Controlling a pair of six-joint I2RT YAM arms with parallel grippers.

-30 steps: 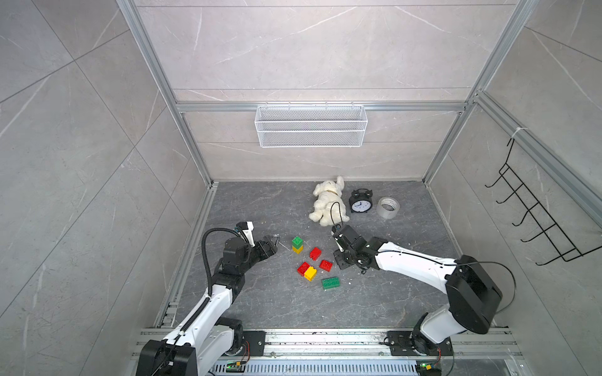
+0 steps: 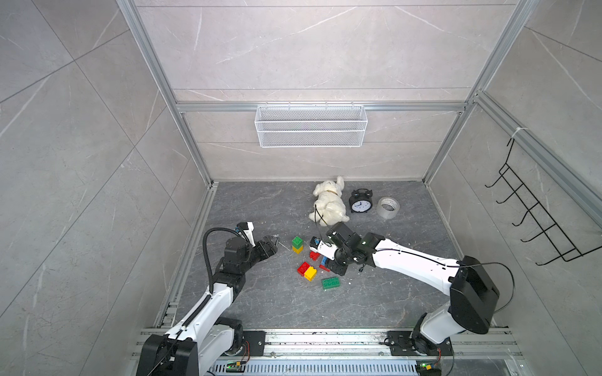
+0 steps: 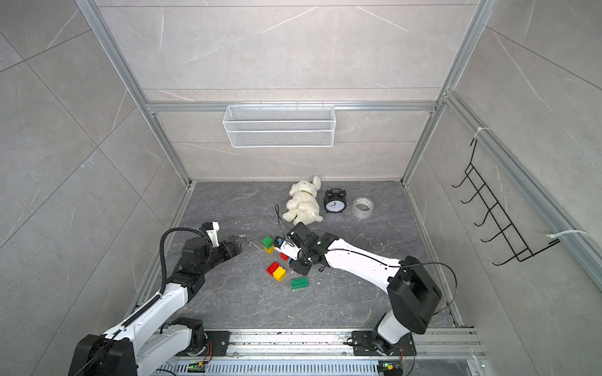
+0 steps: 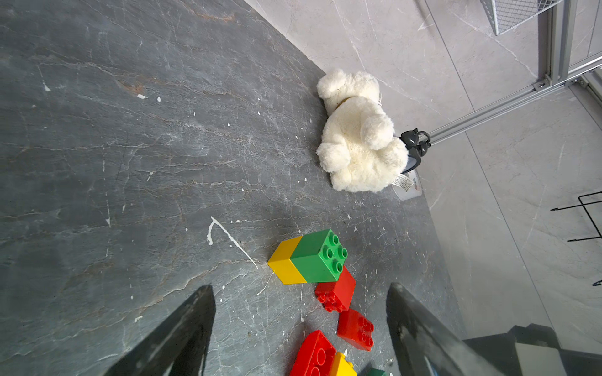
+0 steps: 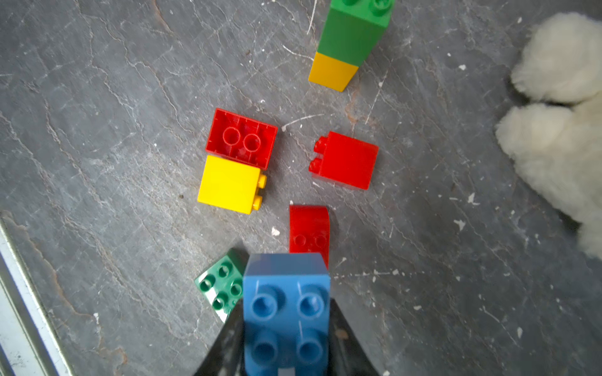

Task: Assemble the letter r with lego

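A stack of a green brick on a yellow one (image 2: 297,245) stands mid-table. Loose bricks lie nearby: red (image 5: 341,159), yellow (image 5: 227,183), a second red (image 5: 241,136) touching the yellow, another red (image 5: 309,225) and a green one (image 5: 213,283). My right gripper is shut on a blue brick (image 5: 286,300), held over the bricks, studs in view. My left gripper hovers left of the stack, fingers apart with nothing between them.
A white plush toy (image 2: 329,206), a black alarm clock (image 2: 360,205) and a tape roll (image 2: 387,200) are at the back. The left rear of the table (image 2: 244,200) is clear.
My right gripper has swung leftward over the bricks, bringing the blue brick into clearer view. My left arm has not visibly moved.
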